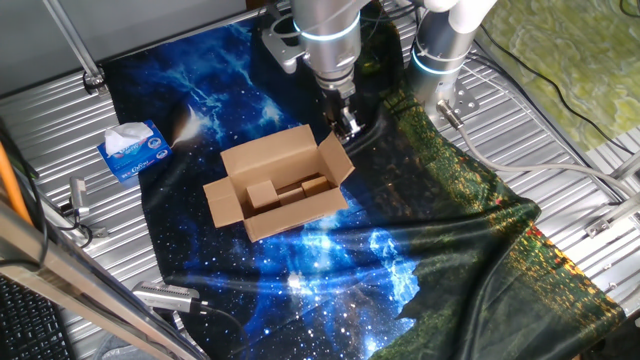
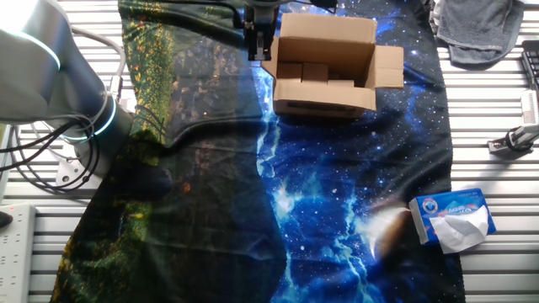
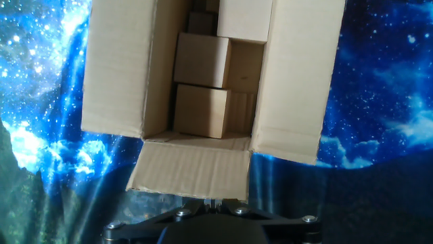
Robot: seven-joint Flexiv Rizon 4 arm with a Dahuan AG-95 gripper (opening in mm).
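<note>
An open cardboard box (image 1: 268, 160) rests on the cloth, its flaps folded outward. Several small cardboard blocks lie inside, among them a pale block (image 1: 262, 193) and a brown block (image 1: 315, 186). Looking down from the wrist, I see two brown blocks (image 3: 201, 110) in a row along one wall and a whiter one (image 3: 245, 19) across from them. My gripper is shut beyond the box's short end flap (image 3: 193, 168), with nothing visible between its fingers. In exterior view 2, the gripper (image 2: 259, 57) hangs beside the box's left end, pointing down.
A blue tissue box (image 1: 135, 152) stands away from the box near the cloth's edge. The patterned cloth (image 2: 215, 194) is wrinkled but has wide clear areas. Grey fabric (image 2: 478, 29) and a metal clamp (image 2: 512, 140) lie beyond its far side.
</note>
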